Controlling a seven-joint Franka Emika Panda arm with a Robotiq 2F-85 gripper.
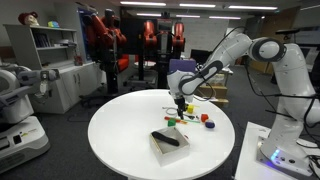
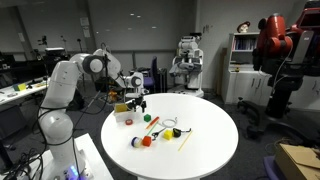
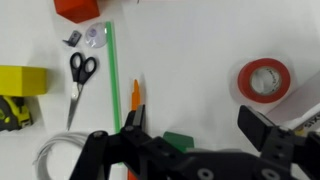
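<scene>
My gripper is open, its dark fingers wide apart with nothing between them. In the wrist view a green block (image 3: 180, 141) lies low, partly hidden by the gripper. Left of it are an orange stick-like item (image 3: 136, 95), a thin green stick (image 3: 113, 75) and scissors (image 3: 80, 85). A red tape roll (image 3: 264, 80) sits to the right. In exterior view 1 the gripper (image 1: 183, 107) hangs over the table behind the white box (image 1: 171, 155), which holds a black item (image 1: 169, 138).
A yellow block (image 3: 23, 80), a yellow-black tool (image 3: 14, 113), a red object (image 3: 77, 9) and a pale looped cable (image 3: 55, 155) lie left in the wrist view. A dark blue item (image 1: 210, 124) is on the right of the table, whose left side is bare.
</scene>
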